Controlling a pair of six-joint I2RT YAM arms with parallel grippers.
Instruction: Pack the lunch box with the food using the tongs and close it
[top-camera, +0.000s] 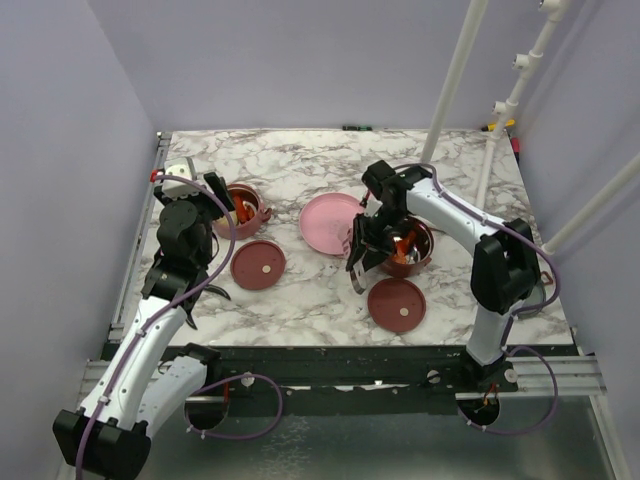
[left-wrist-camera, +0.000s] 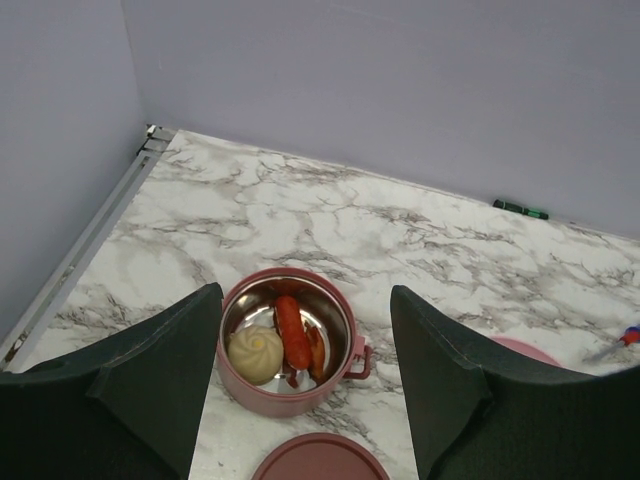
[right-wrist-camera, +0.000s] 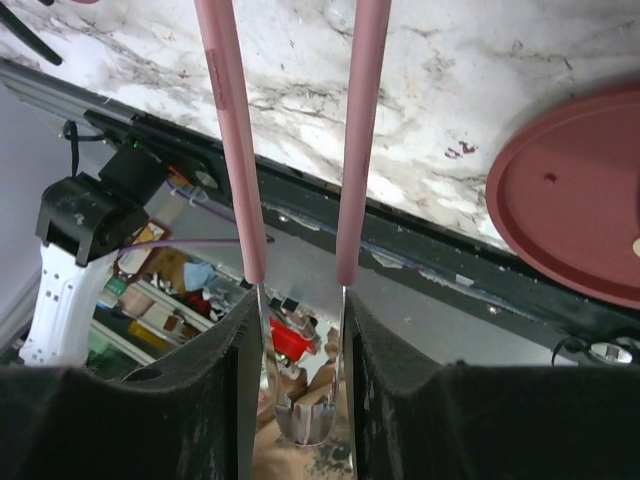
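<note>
Pink-handled tongs are clamped in my right gripper, whose fingers close around their metal bend. From above, this gripper hovers at the left side of the right lunch box, which holds orange-brown food and is partly hidden by the arm. The left lunch box contains a pale bun, a red sausage and a smaller orange-brown piece. My left gripper is open to the left of that box, with nothing held. A pink plate lies empty between the boxes.
Flat reddish-brown lids lie in front of the boxes. White poles rise at the right. A dark green object sits at the back edge. Bare marble shows front centre.
</note>
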